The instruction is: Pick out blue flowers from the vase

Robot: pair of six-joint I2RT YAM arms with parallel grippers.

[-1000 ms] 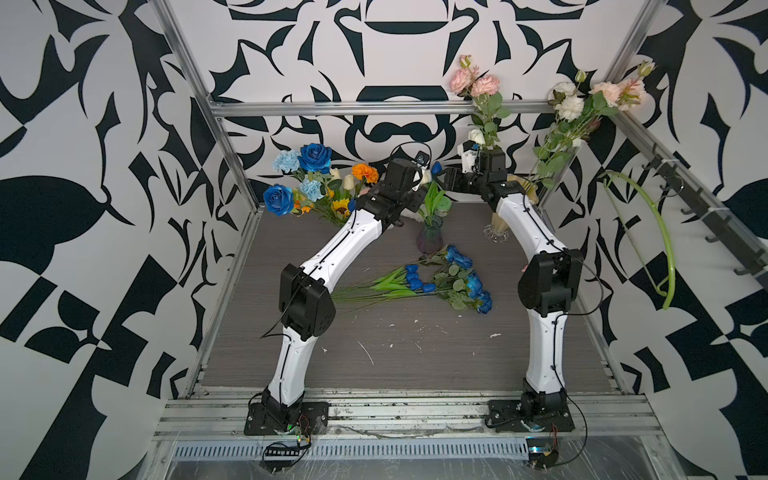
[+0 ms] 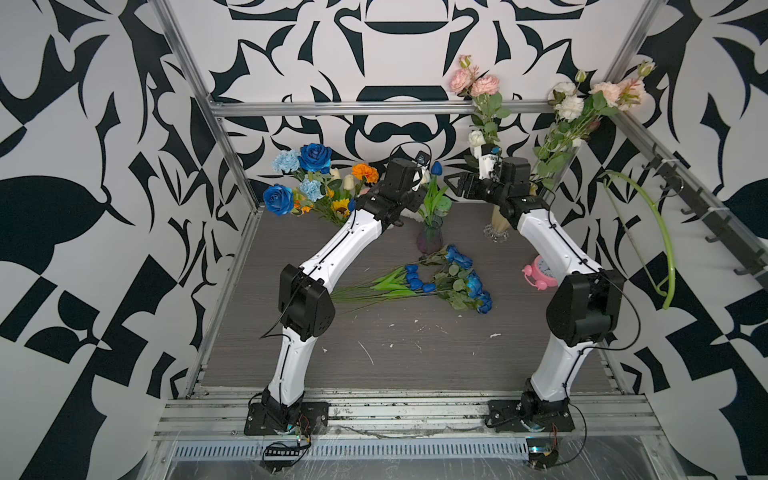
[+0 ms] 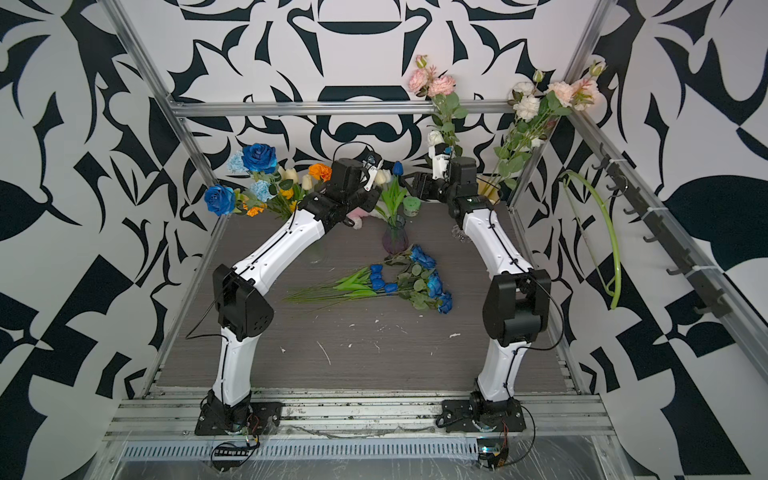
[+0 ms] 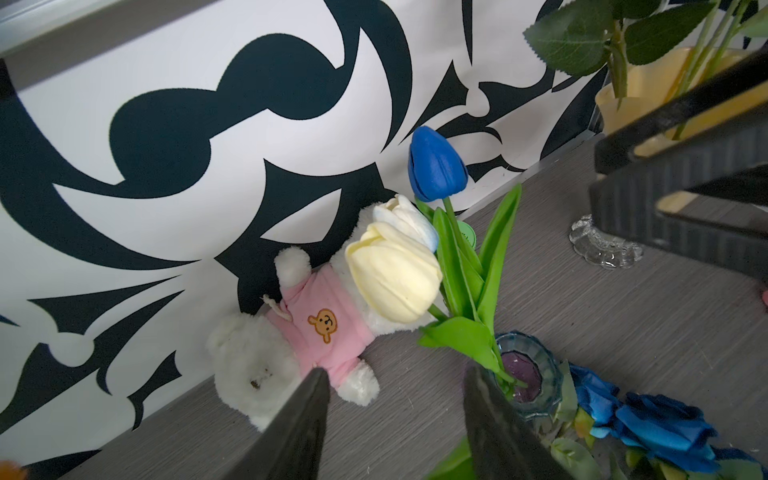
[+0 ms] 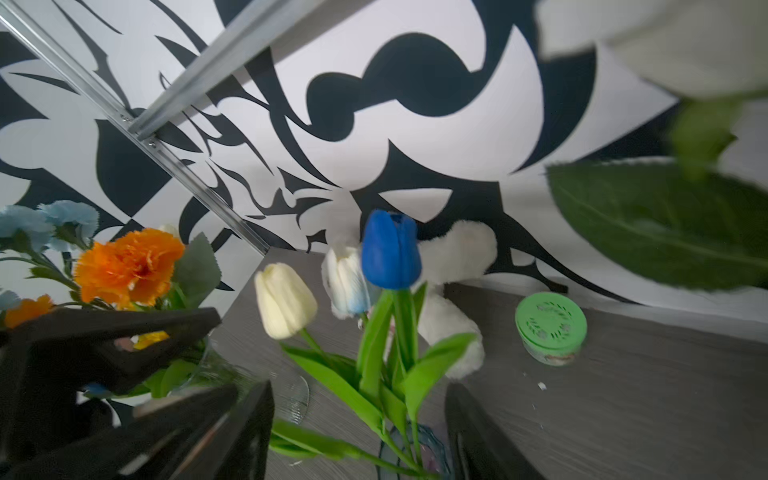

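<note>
One blue tulip (image 4: 436,165) stands upright in the purple glass vase (image 2: 429,237) beside a cream tulip (image 4: 393,270) and a white-blue tulip (image 5: 345,280). My left gripper is to the left of these stems, its fingers apart with nothing held. My right gripper faces them from the right, also parted; the stems appear between its fingers in its wrist view, but no finger visibly touches them. On the table in front of the vase lie picked blue flowers: blue tulips (image 2: 413,277) and blue roses (image 2: 475,288) with their stems to the left.
A mixed bouquet with blue roses (image 2: 315,157) stands at the back left. Pink roses (image 2: 485,85) and white roses (image 2: 569,107) rise at the back right. A plush toy (image 4: 325,325), a green-lidded jar (image 5: 551,328) and a pink clock (image 2: 541,273) sit around. The front table is otherwise clear.
My right gripper has drawn back to the right, away from the tulips, and its elbow has swung outward, uncovering the pink clock. The left arm has stayed where it was.
</note>
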